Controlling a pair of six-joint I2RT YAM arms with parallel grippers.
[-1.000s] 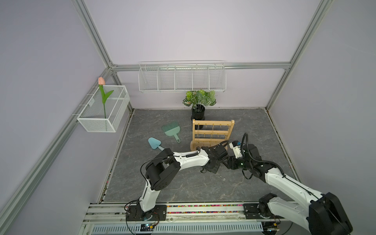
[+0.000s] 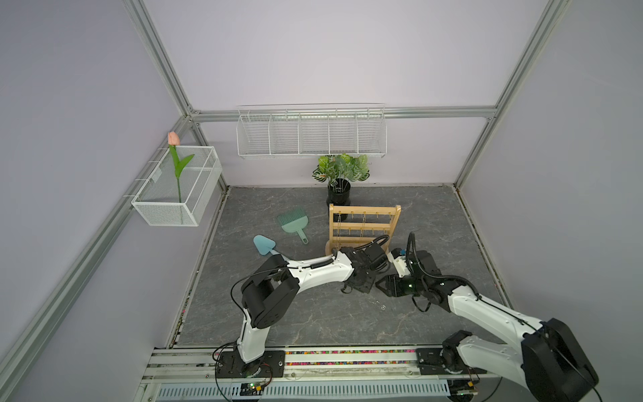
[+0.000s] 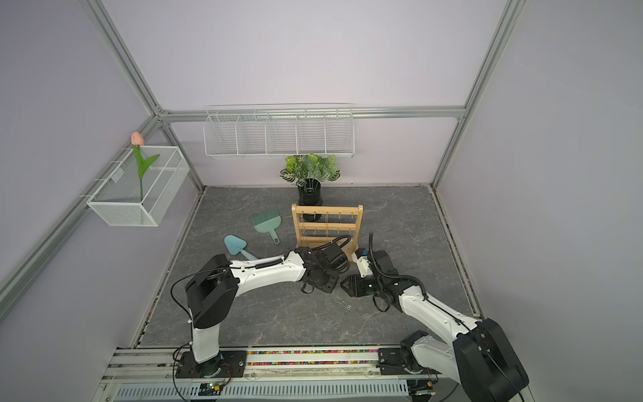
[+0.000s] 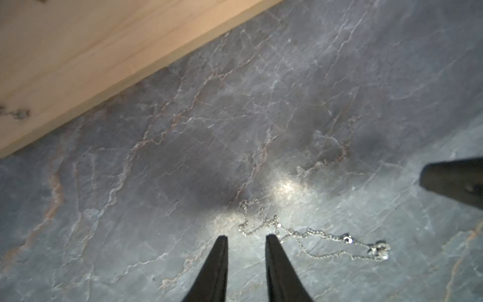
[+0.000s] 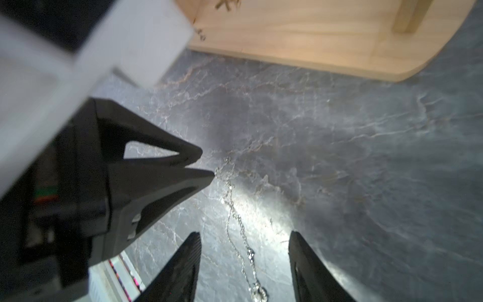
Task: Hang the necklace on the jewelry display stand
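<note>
A thin silver necklace [image 4: 322, 234] lies on the dark marbled table, stretched out, with a small cluster at one end. In the right wrist view the same necklace [image 5: 241, 226] runs down between the two arms' fingers. My left gripper is over the table just beside the chain, its fingers parted a little with nothing seen between them. My right gripper has its fingers spread wider, above the chain's clustered end, and holds nothing. Behind both grippers stands the wooden jewelry display stand [image 2: 365, 225], with chains on its bars.
A potted plant [image 2: 339, 191] stands behind the stand. To the left lie a green dustpan [image 2: 292, 223] and a blue scoop [image 2: 264, 244]. The two grippers are close together, the left one's fingers [image 5: 166, 176] reaching into the right wrist view. Table space in front is clear.
My right gripper has shifted slightly forward and to the left, closer to the necklace. The left arm has shifted slightly left. The stand has not moved.
</note>
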